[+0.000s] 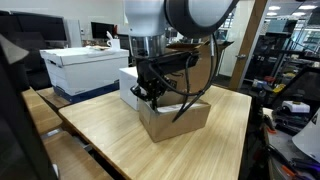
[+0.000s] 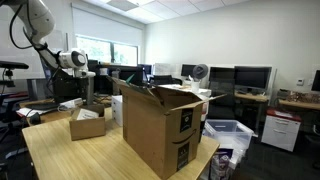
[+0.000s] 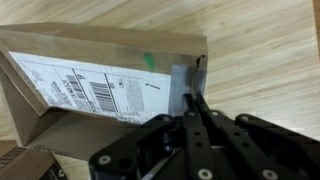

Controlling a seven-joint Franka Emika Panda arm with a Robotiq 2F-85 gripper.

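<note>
A small brown cardboard box stands on the wooden table with its top at least partly open. In the wrist view, a flap bearing a white shipping label lies along the opening, with a green mark near its upper edge. My gripper is shut at the right end of this flap, its fingertips against or very near the cardboard. Whether a thin edge of the flap sits between them cannot be made out. From the side, the gripper is at the box's left top corner, partly hidden by cables.
White boxes stand behind on the table. A large cardboard box with raised flaps occupies the table's other end. Bare tabletop lies left of the small box.
</note>
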